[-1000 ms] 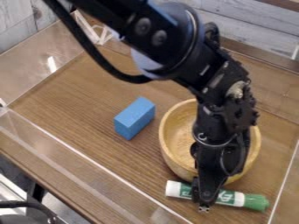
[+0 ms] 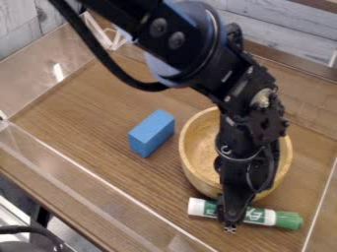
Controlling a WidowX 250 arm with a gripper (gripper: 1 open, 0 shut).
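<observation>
My gripper (image 2: pixel 227 212) points down at the front right, its fingertips on a white and green cylinder (image 2: pixel 274 220) lying in front of a tan bowl (image 2: pixel 200 138). The fingers are closed around the middle of the cylinder. The gripper body hides much of the bowl behind it.
A blue block (image 2: pixel 152 133) sits on the wooden table (image 2: pixel 79 138) left of the bowl. The left part of the table is clear. Low walls edge the table at the back and left.
The gripper and the cylinder have shifted very slightly; otherwise the scene looks the same.
</observation>
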